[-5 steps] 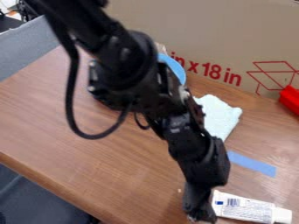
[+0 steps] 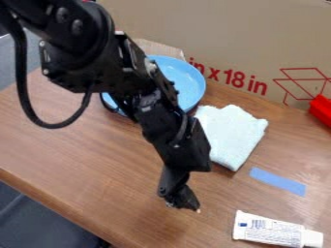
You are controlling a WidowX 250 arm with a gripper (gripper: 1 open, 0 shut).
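Note:
My black gripper hangs low over the wooden table, pointing down, left of and a little above a white tube with blue print at the front right edge; whether anything is between its fingers is hard to see. A folded white cloth lies behind the gripper to the right. A blue plate is at the back, partly hidden by my arm.
A strip of blue tape lies right of the cloth. A red object is at the right edge, before a cardboard box. The left of the table is clear; its edge drops off at lower left.
My arm and gripper have risen and moved back and left, away from the white tube, uncovering more of the blue plate and the cloth.

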